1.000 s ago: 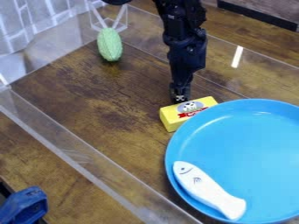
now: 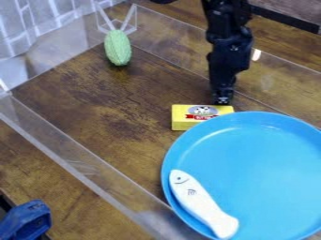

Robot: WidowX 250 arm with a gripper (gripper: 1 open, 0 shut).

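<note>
My black gripper [image 2: 222, 92] reaches down from the top of the view to just above and behind a yellow box [image 2: 198, 117] with a red and white label. Its fingers are dark and blurred, and any gap between them is hard to see; nothing shows held. The box lies on the wooden board, against the near-left of a large blue plate [image 2: 257, 164]'s back rim. A white fish-shaped toy [image 2: 201, 202] lies on the plate's left part.
A green corn cob [image 2: 118, 47] stands at the back left. A blue object [image 2: 25, 222] sits at the lower left corner. The board's left and middle [image 2: 88, 112] are clear. Clear walls edge the board.
My gripper has moved right and slightly up, away from the box. The plate and fish appear shifted left in the view compared with a moment ago.
</note>
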